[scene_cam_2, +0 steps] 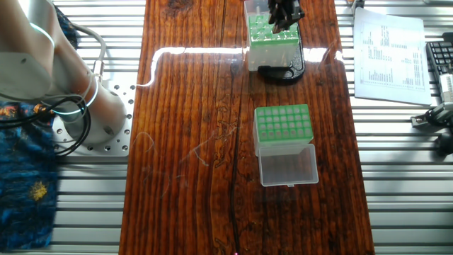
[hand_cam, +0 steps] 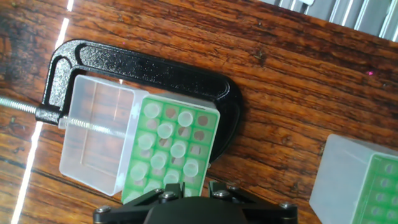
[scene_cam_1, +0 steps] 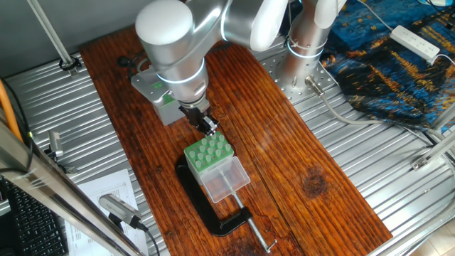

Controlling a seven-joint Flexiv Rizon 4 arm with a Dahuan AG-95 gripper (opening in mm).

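Note:
My gripper [scene_cam_1: 210, 126] hangs just above the back edge of a green-topped rack box [scene_cam_1: 209, 152], pointing down at it. Several pale, translucent tubes or caps [hand_cam: 178, 149] stand in holes of that rack, while other holes are empty, as the wrist view shows. Its clear lid [hand_cam: 99, 134] lies folded open to one side. Dark fingers show at the bottom of the wrist view, close to the rack's near edge. Whether they are apart or hold anything between them is too unclear to see. A second green rack box [scene_cam_2: 284, 123] has its lid [scene_cam_2: 289, 166] open; no raised tubes show in it.
A black C-clamp [hand_cam: 149, 68] lies around the first box, its threaded screw [hand_cam: 18, 104] passing by the lid. Bare wooden table [scene_cam_2: 191, 142] lies between the boxes and the robot's base [scene_cam_2: 95, 117]. Papers [scene_cam_2: 391, 57] lie off the table's edge.

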